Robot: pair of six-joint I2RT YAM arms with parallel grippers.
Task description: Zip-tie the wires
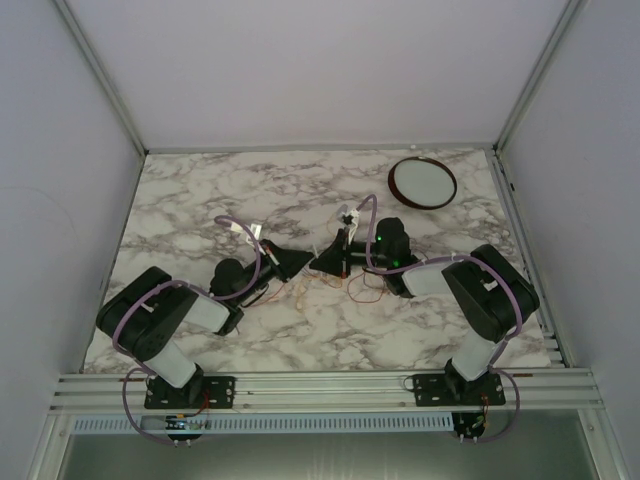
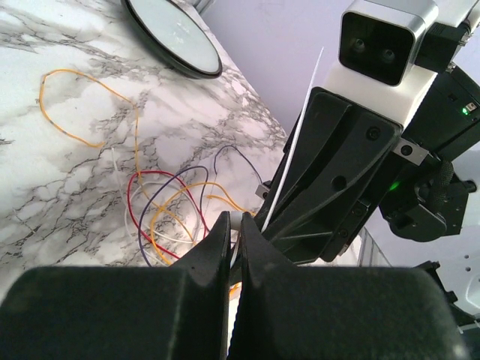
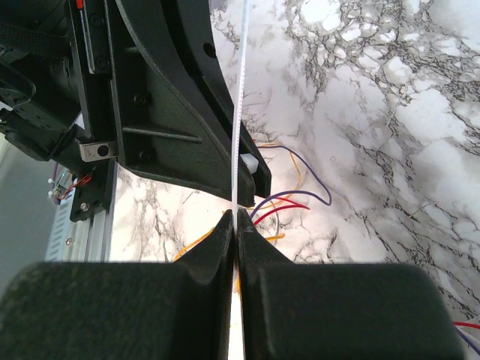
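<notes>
A thin white zip tie (image 3: pixel 238 105) runs upright through the right wrist view and down between the fingertips of my right gripper, which is shut on it. In the left wrist view, the zip tie (image 2: pixel 294 139) slants past the tips of my left gripper. That gripper is shut; a small white piece (image 2: pixel 236 219) shows at its tips, and I cannot tell what it is. Both grippers meet nose to nose over the table's middle. Orange, red, purple and white wires (image 2: pixel 176 199) lie loosely looped beneath, partly hidden by the fingers.
A round white dish with a dark rim (image 1: pixel 421 182) stands at the back right. The marble table (image 1: pixel 200 185) is bare at the back left and along the front. The two arms are very close together at the centre, with wires just under them.
</notes>
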